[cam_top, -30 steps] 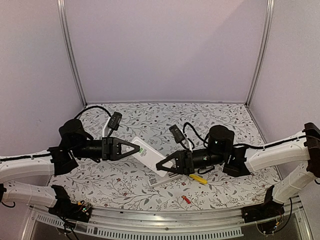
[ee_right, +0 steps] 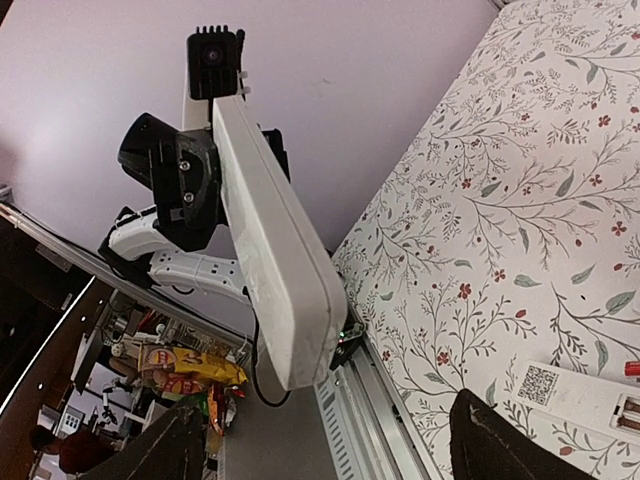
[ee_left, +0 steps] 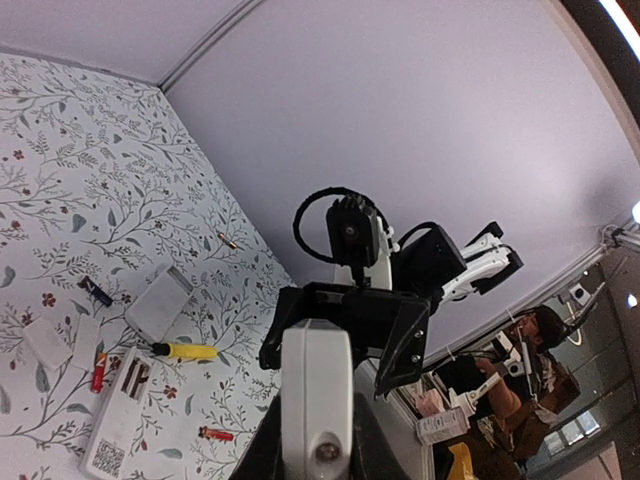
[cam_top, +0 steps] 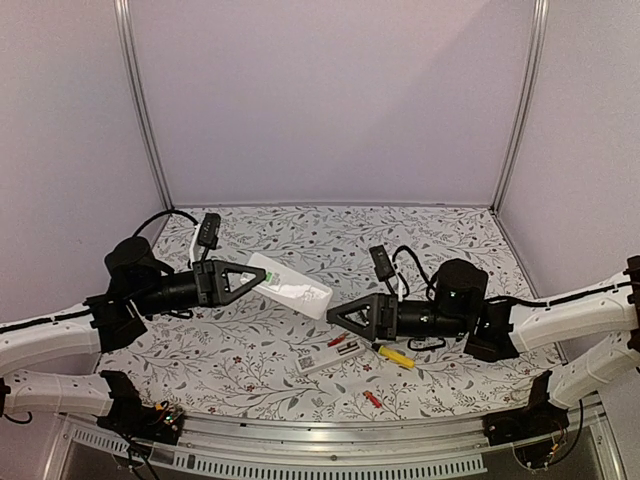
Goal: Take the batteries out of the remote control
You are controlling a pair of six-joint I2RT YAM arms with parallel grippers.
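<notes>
My left gripper is shut on one end of a long white remote control, holding it tilted above the table. In the left wrist view the remote control rises between the fingers, narrow side toward the camera. Near its lower end stands my right gripper, open and apart from it. The right wrist view shows the white remote beyond the right fingers, with nothing between them. I cannot see into its battery compartment. Small red cylinders that look like batteries lie on the table.
Below the grippers lies a white device with an open slot. A yellow-handled tool lies right of it. The left wrist view also shows a white box and thin white pieces. The back of the patterned table is clear.
My right gripper has come off the remote's lower end and moved back and to the right. My left gripper has shifted slightly left and up with the remote.
</notes>
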